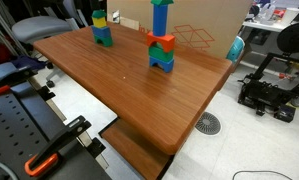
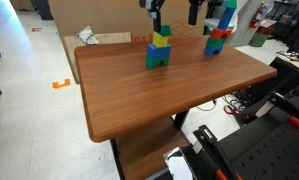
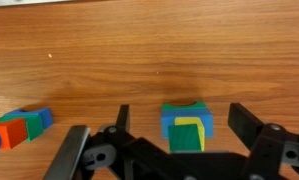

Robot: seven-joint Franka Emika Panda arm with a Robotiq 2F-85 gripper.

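A short stack of blocks (image 2: 158,53) stands on the wooden table, with green and blue below, a yellow block (image 2: 162,41) above and a green piece (image 2: 165,30) on top. My gripper is open above this stack, its fingers apart and nothing held between them. From the wrist view, the stack's green top piece (image 3: 185,138) appears below the gap between the fingers, nearer the lower edge. In exterior view 2, the gripper (image 2: 175,14) hangs at the upper edge, over and slightly right of the stack.
A taller stack (image 1: 162,45) of green, blue, red and blue blocks, topped with green, stands elsewhere on the table (image 1: 129,78). The tabletop is bare between and around the two stacks. A black robot base (image 1: 29,130) is beside the table.
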